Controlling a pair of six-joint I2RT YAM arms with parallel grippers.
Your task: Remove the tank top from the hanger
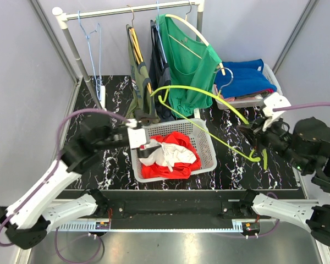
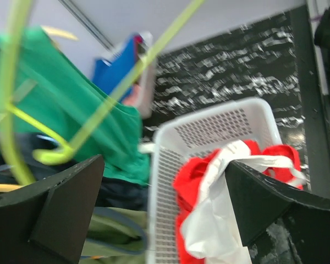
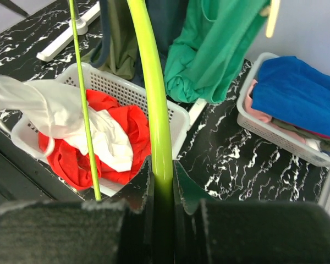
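Note:
The yellow-green hanger (image 1: 201, 92) is bare, its arm held by my right gripper, which is shut on it in the right wrist view. A white tank top (image 1: 169, 155) lies crumpled on a red garment (image 1: 179, 170) in the grey basket (image 1: 210, 159). My left gripper (image 1: 146, 147) stands open over the basket. In the left wrist view, white cloth (image 2: 214, 220) shows between and beyond its open fingers; part of it passes behind the right-hand finger. Whether the cloth touches that finger I cannot tell.
Behind the basket, olive (image 1: 140, 82) and navy tops and a green top (image 1: 190, 71) hang from the rail (image 1: 113, 11). A second basket (image 1: 242, 103) with a blue garment (image 1: 245, 77) sits at the back right. Dark marbled surface (image 1: 236, 170) is free at the right.

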